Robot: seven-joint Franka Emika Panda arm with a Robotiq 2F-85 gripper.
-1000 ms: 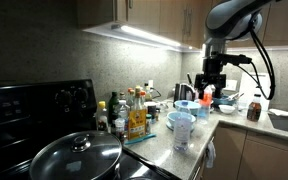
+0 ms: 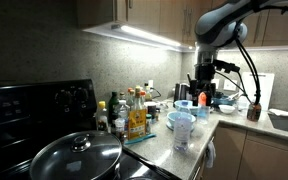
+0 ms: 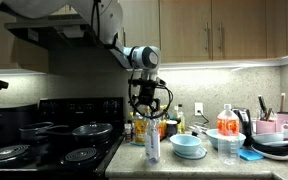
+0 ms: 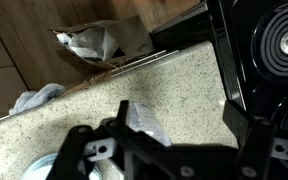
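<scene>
My gripper [image 3: 151,105] hangs above the counter with its fingers spread apart. In the wrist view, its two dark fingers [image 4: 102,142] stand wide on either side, and nothing shows held between them. Below it on the counter stands a tall clear container [image 3: 152,141], partly covered by the gripper in the wrist view. Exterior view 1 shows this same container [image 2: 182,131] upright near the counter's front edge, apart from the gripper.
Light blue bowls [image 3: 189,146] and a clear bottle with an orange label [image 3: 228,136] share the counter. Several sauce and oil bottles [image 2: 137,115] stand near the stove, where a lidded pan [image 2: 77,160] rests. Bare counter [image 4: 189,90] lies between container and stove.
The arm and gripper have shifted a little across exterior view 1, and the hanging cable has swung. The container and the other counter items look unmoved.
</scene>
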